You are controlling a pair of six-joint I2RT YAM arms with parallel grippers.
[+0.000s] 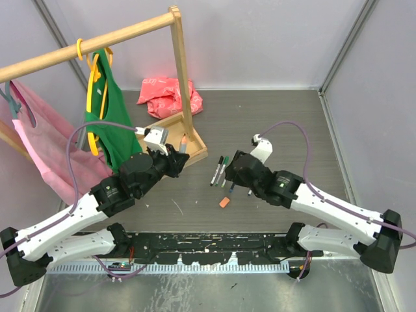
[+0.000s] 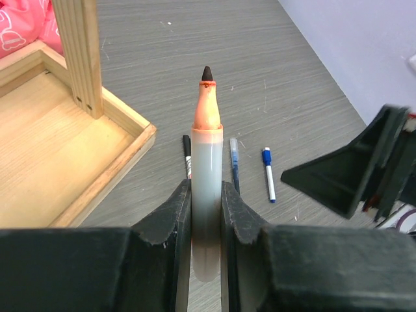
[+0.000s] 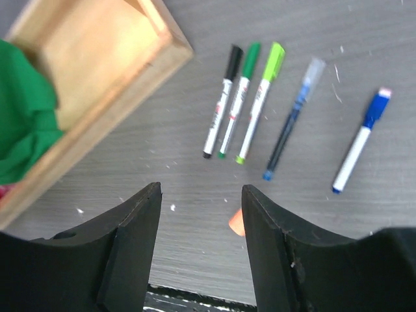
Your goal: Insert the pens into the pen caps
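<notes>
My left gripper is shut on a thick marker with a pale translucent body, an orange shoulder and a bare dark tip pointing up. In the top view this marker stands above the wooden tray's edge. To its right, my right gripper is over the pens. The right wrist view shows its fingers apart, with nothing held between them. Below, partly behind one finger, lies a short orange piece, probably the cap. Side by side lie a black-capped pen, a green-capped pen and a lime-capped pen.
A dark blue pen with a clear cap and a blue-capped white marker lie further right. The wooden tray and rack post stand near the left gripper. Open table lies at the far right.
</notes>
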